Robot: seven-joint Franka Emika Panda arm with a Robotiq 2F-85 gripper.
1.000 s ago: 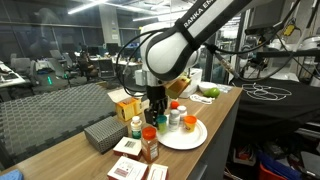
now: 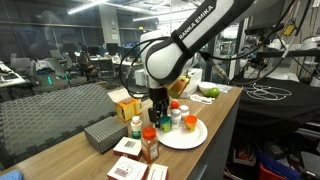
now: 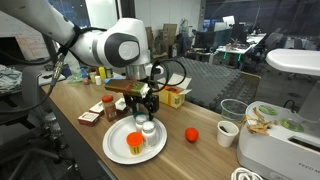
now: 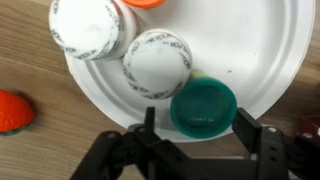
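In the wrist view a jar or bottle with a green lid (image 4: pixel 203 107) lies between the fingers of my gripper. The right fingertip is close against the lid, while a small gap shows on the left, so the fingers stand part open. The green-lidded item overlaps the near rim of the white plate (image 2: pixel 200 137). Beside it are two white-lidded jars (image 4: pixel 157 63) and an orange cup (image 3: pixel 135 142). From outside, my gripper (image 2: pixel 160 110) is low over the plate's edge, and the second exterior view mostly hides the green item behind the arm and jars.
A red ball-like item (image 3: pixel 192 134) and a white cup (image 3: pixel 228 133) rest on the bare wood. Red-lidded jar (image 2: pixel 149 144), white boxes (image 2: pixel 128 147) and a yellow box (image 2: pixel 126 104) crowd the other side. A white appliance (image 3: pixel 281 135) stands at the table's end.
The arm has shifted slightly downward in exterior view 1, with the gripper by the plate's edge. The green item also appears slightly further right; other items look unmoved.
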